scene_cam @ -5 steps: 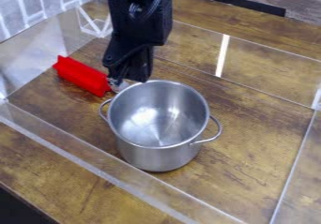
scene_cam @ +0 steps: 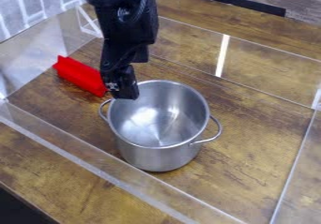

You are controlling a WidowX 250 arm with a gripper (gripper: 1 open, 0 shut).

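My black gripper [scene_cam: 122, 73] hangs from the top centre, over the back-left rim of a steel pot [scene_cam: 158, 129] with two handles. Its lower end is dark against dark, so the fingers are hard to make out; I see nothing held there. A red object [scene_cam: 81, 75] lies on the wooden table at the left, behind and left of the pot.
Clear acrylic walls [scene_cam: 38, 56] border the wooden work area. The table [scene_cam: 251, 97] is bare to the right of and behind the pot, with a white strip on it at the back.
The gripper has shifted and changed its angle slightly above the pot's back-left side. The pot and red object look unmoved.
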